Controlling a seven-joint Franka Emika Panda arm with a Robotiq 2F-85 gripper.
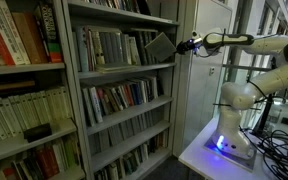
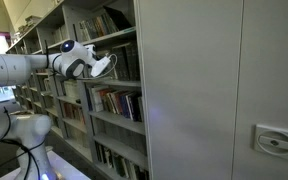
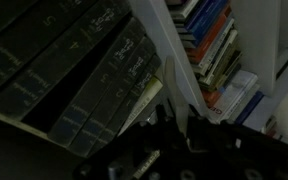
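A thin, dark grey book or panel (image 1: 161, 48) hangs tilted, corner down, in front of the upper shelf in exterior view 1. At its right edge is my gripper (image 1: 181, 47), shut on it. Exterior view 2 has the gripper (image 2: 100, 62) high up by the bookcase, and the held thing is hard to make out there. In the wrist view a pale, narrow strip (image 3: 171, 88), seemingly the held thing edge-on, rises from the dark gripper. The fingertips are too dark to see clearly.
Books (image 1: 114, 48) fill part of the upper shelf, and more books (image 1: 122, 97) stand on the shelf below. The bookcase's right side panel (image 1: 181, 85) is close to the gripper. A white table (image 1: 209, 160) extends below the arm.
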